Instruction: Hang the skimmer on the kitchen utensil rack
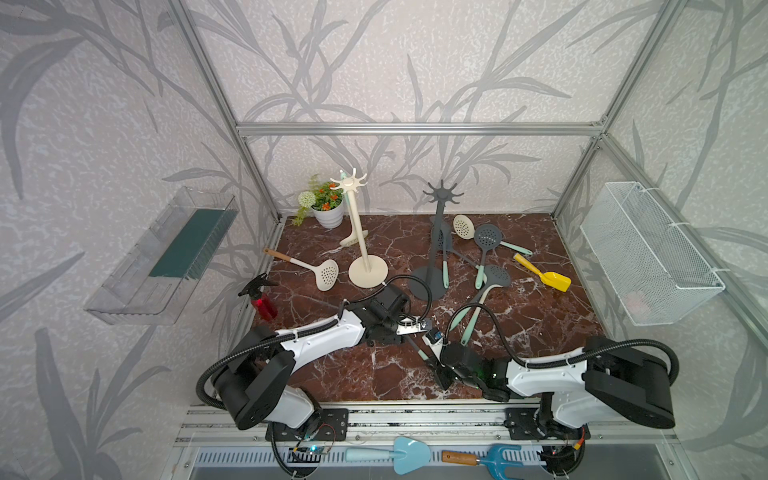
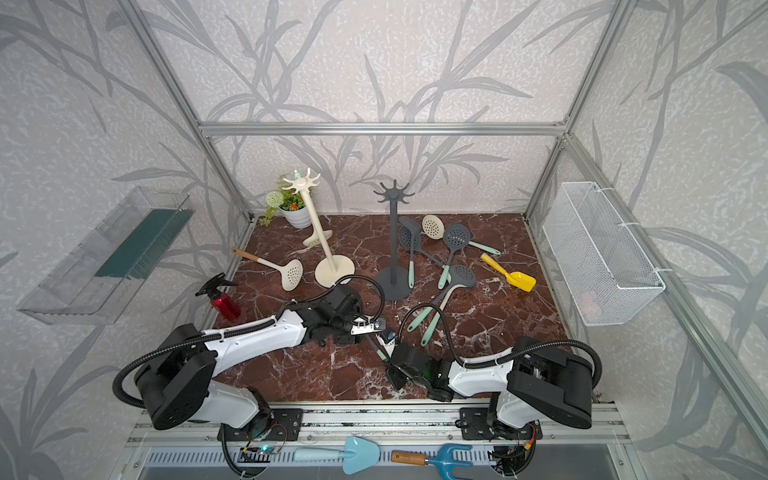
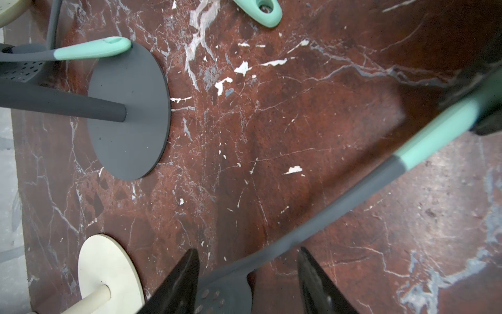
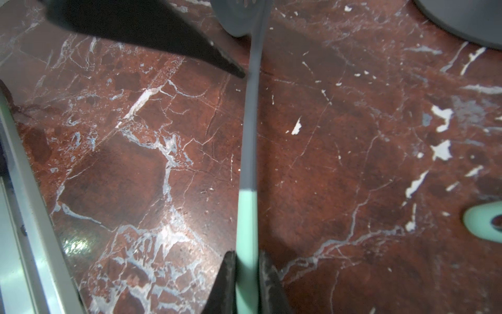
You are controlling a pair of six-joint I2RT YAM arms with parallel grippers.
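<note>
The skimmer has a mint handle (image 4: 247, 225) and a long grey shaft (image 4: 251, 125). My right gripper is shut on that handle, holding the skimmer above the table. Its perforated grey head (image 3: 224, 295) shows at the bottom of the left wrist view, partly cut off by the frame. There my left gripper stands open, its fingers to either side of the place where shaft and head meet. Two utensil racks rise from the table, a dark grey one (image 1: 440, 228) and a cream one (image 1: 358, 224), both with hooks on top.
Several slotted utensils with mint handles lie right of the grey rack, among them a dark skimmer (image 1: 487, 236). A yellow scoop (image 1: 553, 280) lies farther right. Left are a wooden-handled cream skimmer (image 1: 326, 274) and a red spray bottle (image 1: 262, 305). A potted plant (image 1: 326, 214) stands behind.
</note>
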